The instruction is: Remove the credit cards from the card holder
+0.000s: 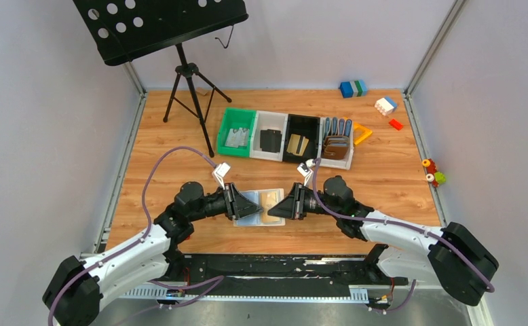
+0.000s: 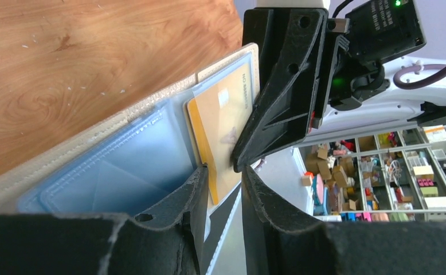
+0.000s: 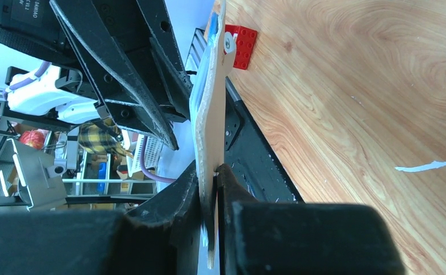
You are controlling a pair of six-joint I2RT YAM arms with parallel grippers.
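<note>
An open card holder (image 1: 261, 217) with clear blue-tinted sleeves and a beige card (image 2: 226, 120) with a yellow edge is held between both arms at the front middle. My right gripper is shut on the holder, which stands edge-on in the right wrist view. My left gripper is at the card's lower yellow edge, fingertips partly open; whether they touch or grip the card cannot be told.
Behind stands a row of bins (image 1: 268, 115) with cards and tools. A black music stand (image 1: 199, 112) is at the back left, loose blocks (image 1: 385, 105) at the back right. A red brick (image 3: 243, 46) lies near the front edge.
</note>
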